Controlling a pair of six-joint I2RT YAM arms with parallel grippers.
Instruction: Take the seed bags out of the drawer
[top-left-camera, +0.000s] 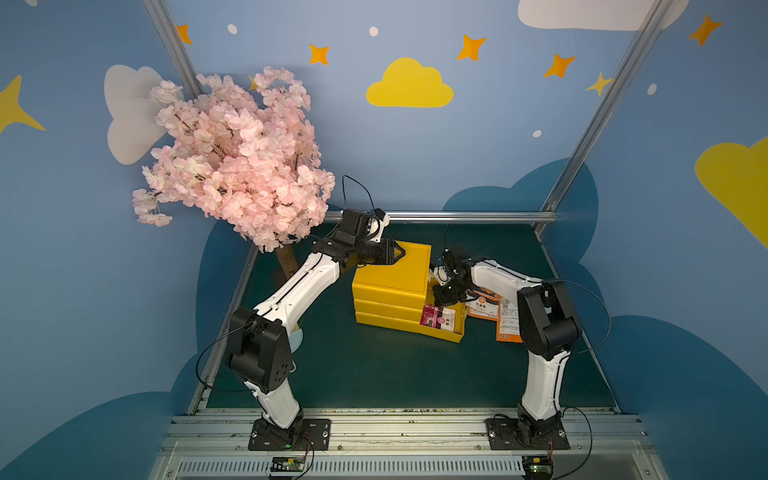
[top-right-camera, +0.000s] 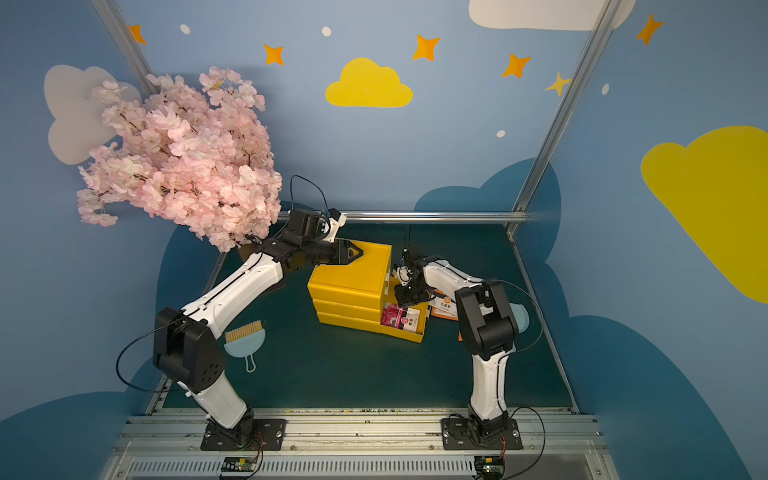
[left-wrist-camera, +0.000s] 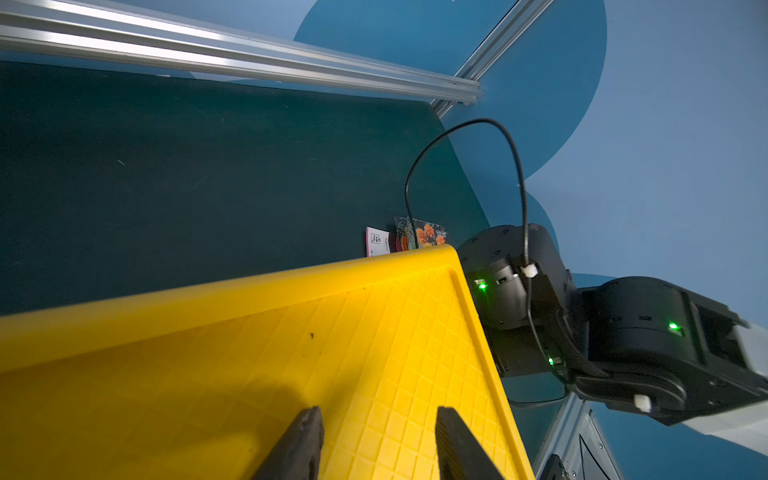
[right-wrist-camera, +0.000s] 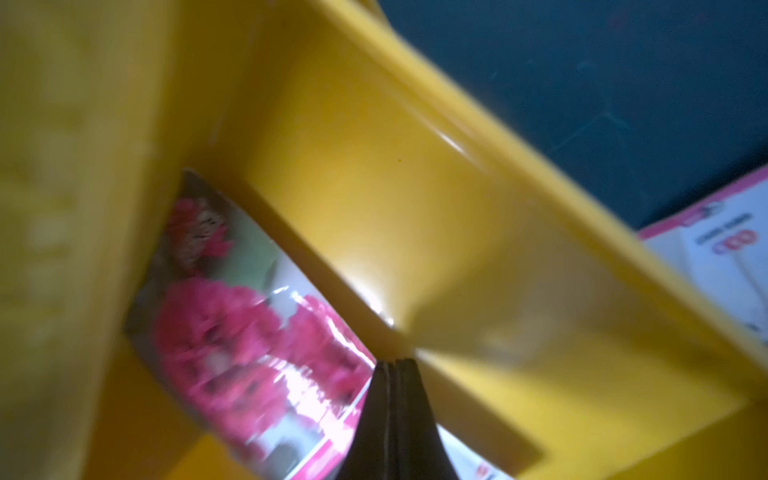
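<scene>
The yellow drawer unit stands mid-table with its bottom drawer pulled out to the right. A pink-flowered seed bag lies in that drawer, with white-and-pink packaging visible there too. My right gripper is over the drawer beside the bag, shut, with nothing between its fingers. My left gripper is over the top of the unit, its fingers apart and empty.
Several seed bags lie on the table right of the drawer. A blossom tree stands at back left, a brush at front left, a dustpan at right. The front middle is clear.
</scene>
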